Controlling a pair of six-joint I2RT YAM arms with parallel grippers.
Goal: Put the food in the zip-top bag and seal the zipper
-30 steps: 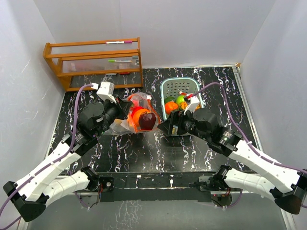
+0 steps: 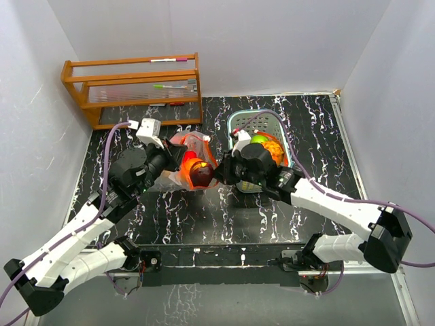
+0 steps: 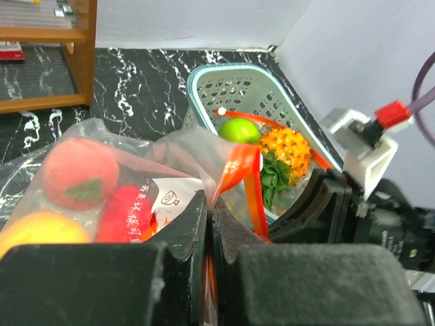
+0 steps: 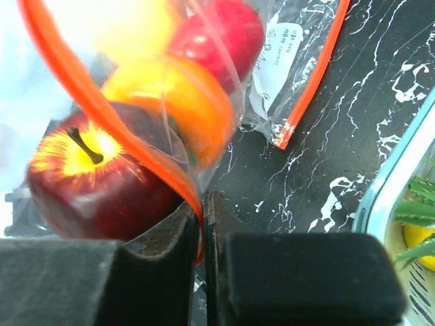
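Observation:
A clear zip top bag (image 2: 197,139) with an orange zipper rim lies left of the basket, its mouth toward the right arm. Inside it the right wrist view shows a dark red apple (image 4: 88,176), an orange fruit (image 4: 183,102) and a red fruit (image 4: 224,37). The left wrist view also shows a peach (image 3: 80,173) through the plastic. My left gripper is shut on the bag's edge, thin film running between its fingers. My right gripper is shut on the orange zipper rim (image 4: 146,156), just beside the apple.
A pale green basket (image 2: 234,122) behind the right gripper holds a green fruit (image 3: 239,130), a pineapple (image 3: 285,153) and leafy greens (image 3: 272,176). A wooden rack (image 2: 136,102) stands at the back left. The front of the dark marbled table (image 2: 197,224) is clear.
The right gripper has moved left from beside the basket to the bag's rim and shut on it. The rim and apple shifted slightly left; the left arm stayed put.

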